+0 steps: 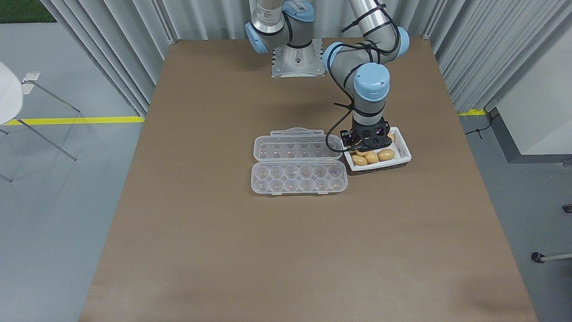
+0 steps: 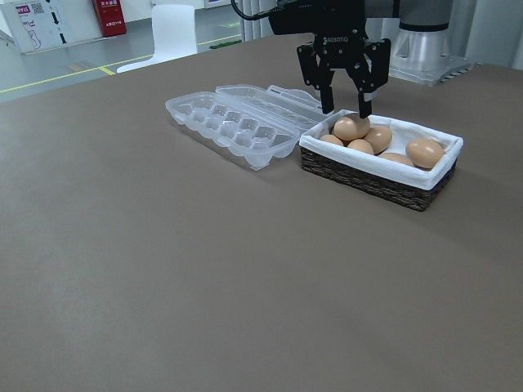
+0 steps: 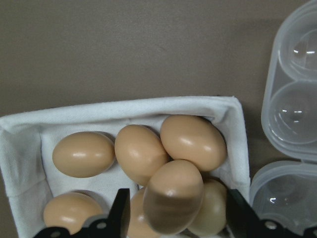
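Note:
A white-lined wicker basket (image 2: 377,184) holds several brown eggs. My gripper (image 2: 346,104) hangs open just above it, its fingers apart over the topmost egg (image 3: 172,197), with nothing seen held. To the camera front view's left of the basket (image 1: 402,160) lies an open clear plastic egg carton (image 1: 299,177), its compartments apparently empty. In the wrist view part of the carton (image 3: 292,114) shows along the right edge.
The brown table (image 1: 295,247) is clear in front and to both sides. The arm's base plate (image 1: 279,69) stands at the back edge, behind the carton.

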